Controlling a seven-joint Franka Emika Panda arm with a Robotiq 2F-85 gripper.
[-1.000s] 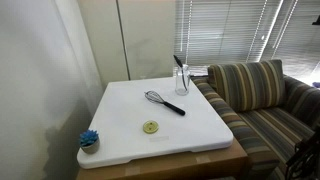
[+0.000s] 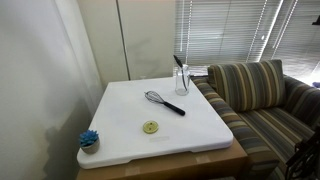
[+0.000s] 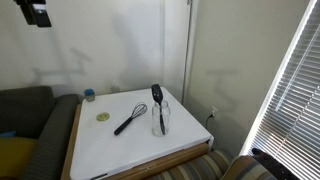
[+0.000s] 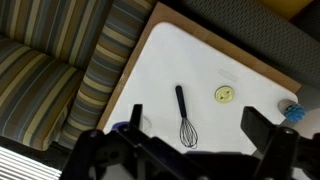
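Note:
A whisk with a black handle (image 2: pixel 172 107) lies flat on the white tabletop (image 2: pixel 120 130). Toward the back edge stands a clear glass jar (image 2: pixel 182 80) with a black utensil (image 3: pixel 157 94) leaning in it. Nearer the front is a small round yellow-green item (image 2: pixel 150 127). High above the table, my gripper is open in the wrist view, its dark fingers (image 4: pixel 136 118) wide apart and touching nothing. The whisk (image 4: pixel 187 130) shows between and beyond them, well below. The jar is mostly hidden behind the left finger in that view.
A small pot with a blue plant (image 2: pixel 89 141) stands at the table's front left corner. A striped armchair (image 2: pixel 250 100) borders the right side, and a dark grey sofa (image 3: pixel 40 115) sits at the front. Much of the tabletop is bare.

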